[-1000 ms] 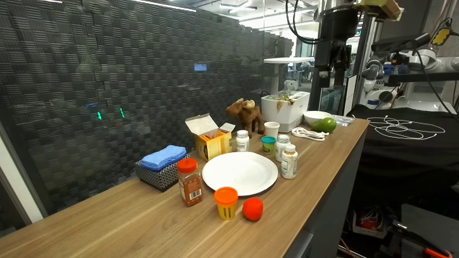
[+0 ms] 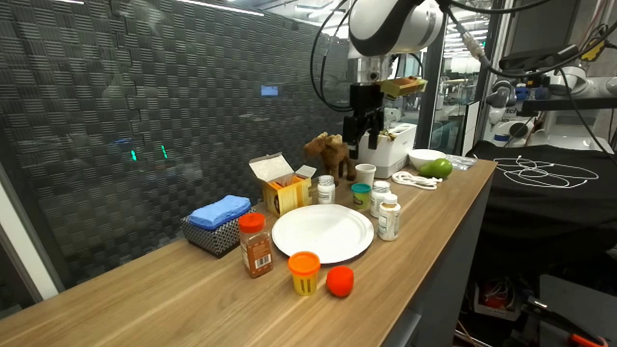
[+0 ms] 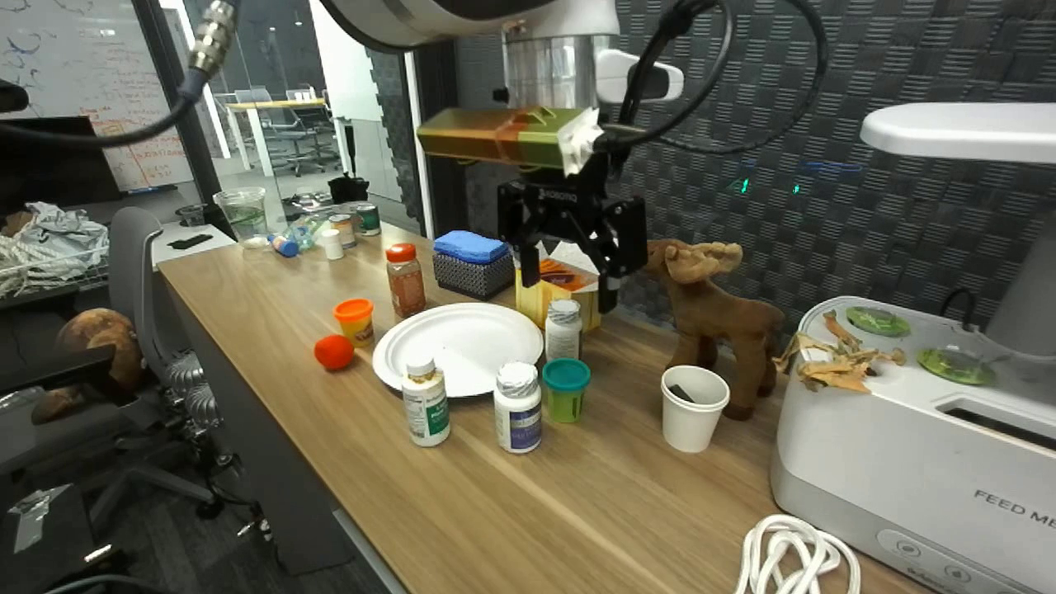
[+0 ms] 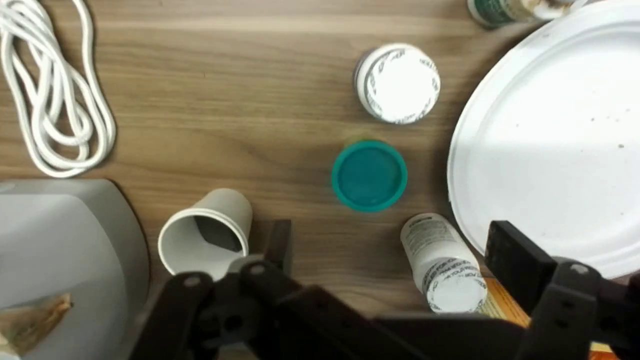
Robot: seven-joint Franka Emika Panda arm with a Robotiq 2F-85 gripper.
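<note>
My gripper [image 3: 571, 278] hangs open above the back of the table, its two black fingers wide apart with nothing between them. Below it in the wrist view are a teal-lidded tub [image 4: 369, 176], a white bottle [image 4: 444, 264] near the right finger and a white paper cup [image 4: 207, 234] by the left finger. The cup, upright in exterior view 2, has something dark inside. A second white bottle [image 3: 517, 406] and a third with a green label [image 3: 426, 402] stand nearer the table's front edge. Beside these bottles lies a round white plate [image 2: 322, 232], empty.
A brown plush moose [image 3: 714, 315] and a white planter [image 3: 921, 445] stand along the back, near a coiled white cord [image 2: 416, 180]. Past the plate are an open yellow box [image 2: 286, 191], a red-capped jar [image 2: 255, 246], an orange-lidded tub [image 2: 304, 272] and a red ball [image 2: 340, 281].
In exterior view 1 the arm and gripper have moved left and lower, from above the far right end to in front of the planter. The table objects look unmoved.
</note>
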